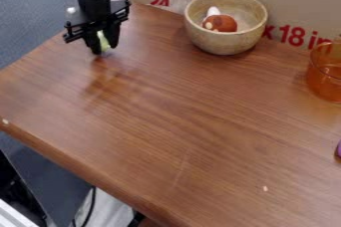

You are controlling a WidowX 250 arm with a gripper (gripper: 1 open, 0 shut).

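Observation:
My black gripper (96,38) is low over the wooden table's back-left corner, pointing down. A small pale yellow-green object (104,42) shows at its fingertips, partly hidden by them; whether the fingers are closed on it is not clear.
A beige bowl (225,40) holding a brown round item (225,23) and white items stands at the back. An orange translucent container (324,77) sits at the right edge, with a small purple thing (337,149) below it. The table's middle and front (173,131) are clear.

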